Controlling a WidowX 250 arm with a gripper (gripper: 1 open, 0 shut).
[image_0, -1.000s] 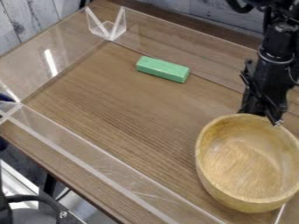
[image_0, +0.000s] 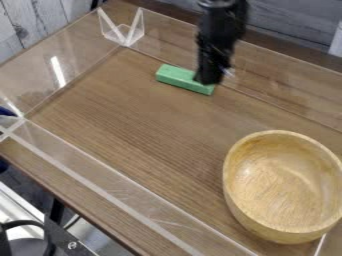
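My black gripper (image_0: 209, 72) hangs at the top centre, blurred, just above the right end of a green block (image_0: 181, 78) lying on the wooden table (image_0: 127, 140). I cannot see clearly whether anything is between its fingertips. A large wooden bowl (image_0: 281, 185) stands at the lower right.
A clear plastic holder (image_0: 123, 28) is at the upper left, and transparent rims run along the left edge of the table. The middle and right back of the table are clear. Black cables lie at the lower left.
My gripper has swept left from above the bowl at the right to over the green block. The bowl and block look unmoved.
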